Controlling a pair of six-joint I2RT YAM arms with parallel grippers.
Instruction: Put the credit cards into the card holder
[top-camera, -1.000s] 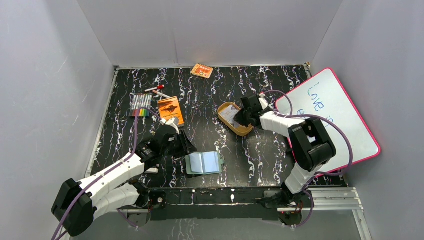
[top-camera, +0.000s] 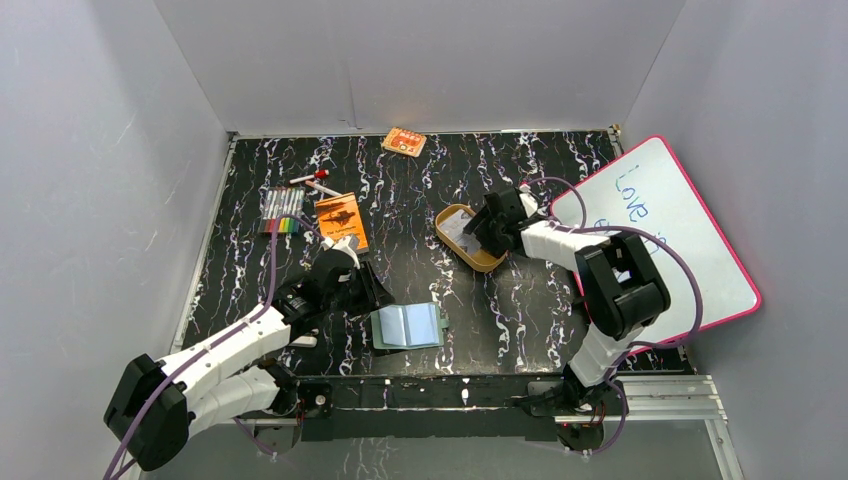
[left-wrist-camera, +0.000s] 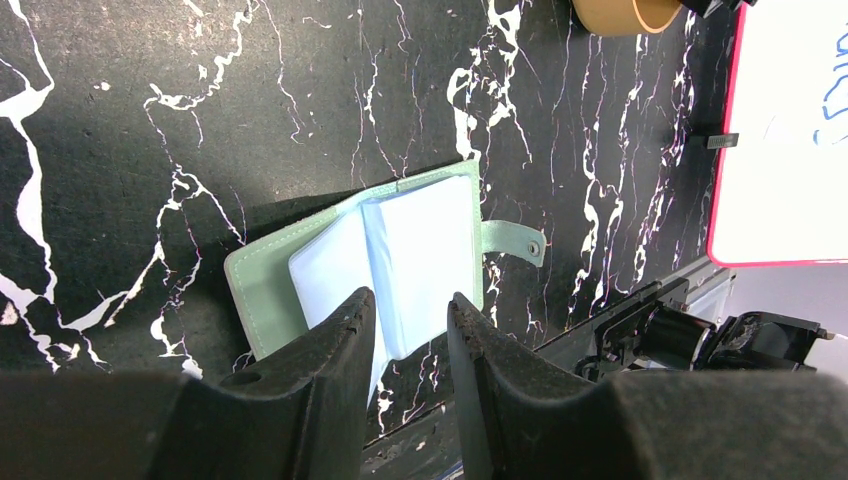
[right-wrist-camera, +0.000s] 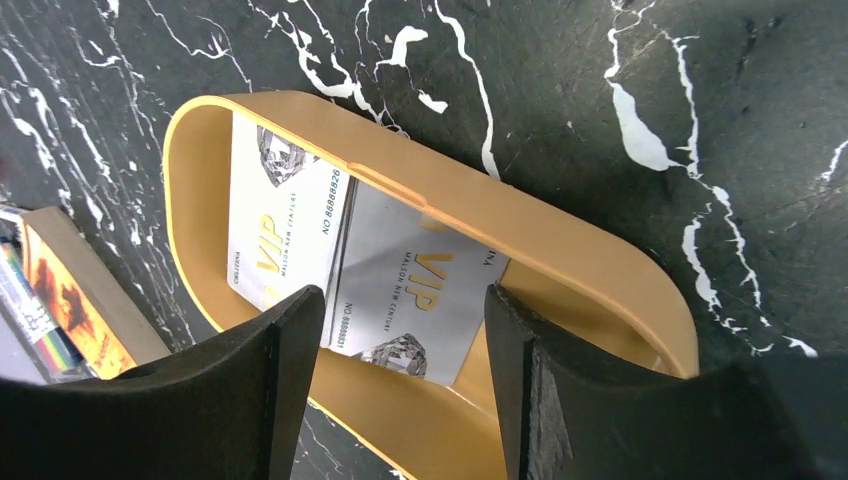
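Observation:
Two silver cards marked VIP, the left card (right-wrist-camera: 285, 215) and the right card (right-wrist-camera: 415, 275), lie flat side by side in a tan oval tray (right-wrist-camera: 560, 245). Over the tray, my right gripper is open, its fingertips either side of the right card's near part and nothing held between them. The pale green card holder (left-wrist-camera: 270, 275) lies spread open near the front edge, clear sleeves (left-wrist-camera: 430, 250) showing and its snap strap pointing right. My left gripper hovers above it, fingers apart and empty. From the top, the right gripper (top-camera: 476, 232) partly hides the cards.
A tilted whiteboard (top-camera: 660, 230) fills the right side behind the right arm. Markers (top-camera: 280, 210), an orange book (top-camera: 342, 222) and a small orange box (top-camera: 404, 141) lie left and back. Bare table separates tray and holder.
My right gripper has shifted slightly over the tray. The left arm, the card holder and the tray stay where they were.

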